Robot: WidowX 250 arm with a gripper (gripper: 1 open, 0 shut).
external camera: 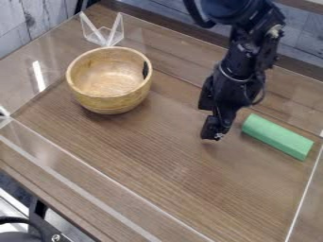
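Note:
The black robot arm reaches down from the top of the view to the middle right, where its gripper (214, 116) hangs low over the wooden table (151, 180), open, with its fingers apart. Just to the right of it lies a green block (278, 136), angled on the table. A round tan bowl (111, 98) sits at the left, apart from the gripper, and looks empty.
A clear folded object (104, 30) is at the back left, beyond the bowl. The front and middle of the table are clear. A dark cable or part (19, 232) shows at the bottom left corner. Walls border the back and left.

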